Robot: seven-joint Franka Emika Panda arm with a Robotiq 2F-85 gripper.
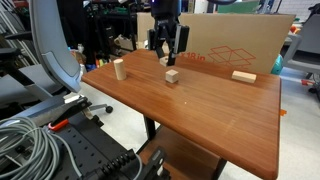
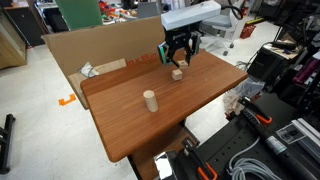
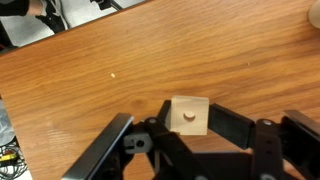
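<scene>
My gripper (image 1: 168,47) hangs above the table with its fingers closed on a small pale wooden block (image 3: 188,115). In the wrist view the block sits between the fingers, a dark mark on its face. A second pale cube (image 1: 172,76) rests on the table just below the gripper, and exterior view 2 shows this cube (image 2: 177,74) under the gripper too. From the wrist no other cube shows beneath the held block.
A short upright pale cylinder (image 1: 120,69) stands at the table's left, and a pale oblong block (image 1: 243,76) lies toward the back right. Cardboard panels (image 1: 235,40) line the back. Much of the wooden tabletop (image 1: 225,110) is bare.
</scene>
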